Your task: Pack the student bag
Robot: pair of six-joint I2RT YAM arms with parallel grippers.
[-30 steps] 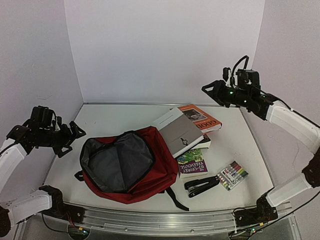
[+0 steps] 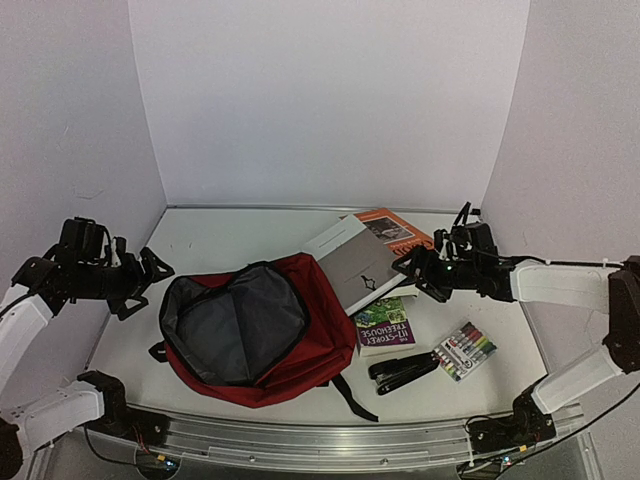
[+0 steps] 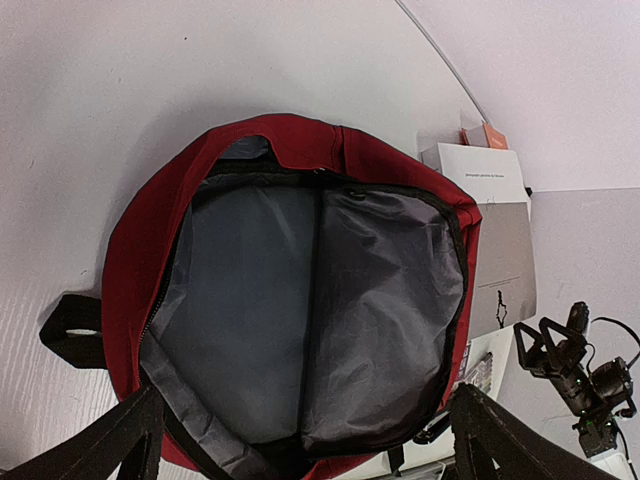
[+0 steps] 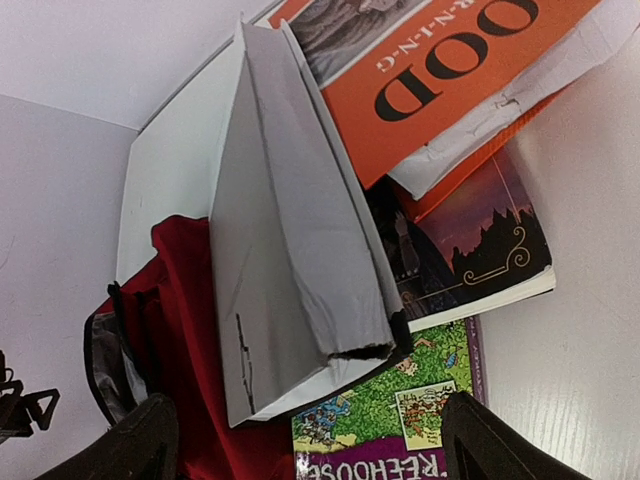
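Observation:
On the table the red student bag (image 2: pixel 327 318) lies with its grey-lined main pocket (image 3: pixel 380 310) unzipped, facing up and empty. Leaning on the bag's right side is a large grey-and-white book (image 2: pixel 356 272); its thick white edge faces my right gripper. My right gripper stands open near that book's right edge, nothing between its fingers. Left of the bag, my left gripper (image 2: pixel 140 283) is open and empty. An orange book (image 4: pixel 450 80), a dark book (image 4: pixel 475 240) and a purple-green Treehouse book (image 2: pixel 385 325) lie close together.
A black stapler (image 2: pixel 403 371) and a clear pack of coloured markers (image 2: pixel 464 350) lie at the front right. A loose black strap (image 2: pixel 352 398) trails from the bag toward the front edge. The back left of the table is clear.
My right arm has come down from high at the back right to beside the grey-and-white book. The left arm has barely shifted; bag and books look unmoved.

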